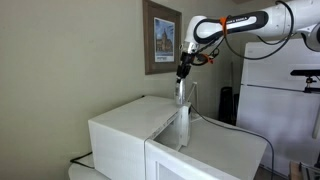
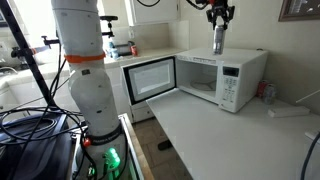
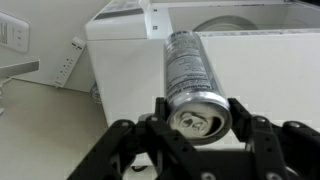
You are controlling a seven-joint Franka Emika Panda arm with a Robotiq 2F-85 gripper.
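My gripper is shut on a silver can [image 3: 187, 72], gripping it near the end that faces the wrist camera, where a pull tab shows. From exterior view 1, the can [image 1: 180, 90] hangs upright below the gripper [image 1: 184, 70], close to the open front of a white microwave [image 1: 128, 125]. In exterior view 2, the can [image 2: 219, 42] overlaps the top of the microwave [image 2: 236, 85]; the gap between them is hard to judge.
The microwave door [image 2: 147, 80] stands open to its side. Cans [image 2: 267, 92] are beside the microwave. A wide part of the white table [image 2: 190, 130] in front is clear. A cable [image 1: 235, 128] hangs from the arm.
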